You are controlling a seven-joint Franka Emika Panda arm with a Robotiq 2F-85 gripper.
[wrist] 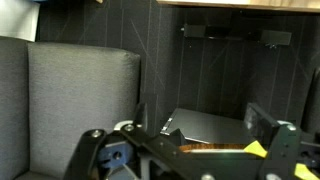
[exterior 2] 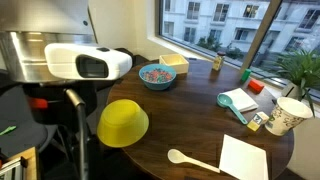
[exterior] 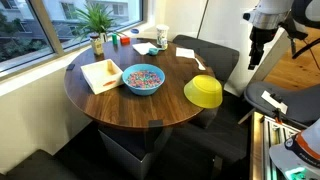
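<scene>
My gripper is open, its two fingers wide apart in the wrist view with nothing between them. In exterior view 1 the gripper (exterior: pixel 254 62) hangs in the air off the table's right side, right of the yellow bowl (exterior: pixel 205 93). That bowl stands at the table's edge, and in exterior view 2 the yellow bowl (exterior 2: pixel 123 124) looks upside down. A blue bowl (exterior: pixel 144 79) holds many small colourful pieces. A white spoon (exterior 2: pixel 191 159) lies on the wood beside a white sheet (exterior 2: pixel 243 158).
The round table (exterior: pixel 120 108) also bears a shallow box (exterior: pixel 101 75), a teal ladle (exterior 2: pixel 233 106), a patterned paper cup (exterior 2: pixel 287 115) and several small items by the window. Grey chairs (wrist: pixel 85 105) stand around it. The table's middle has bare wood.
</scene>
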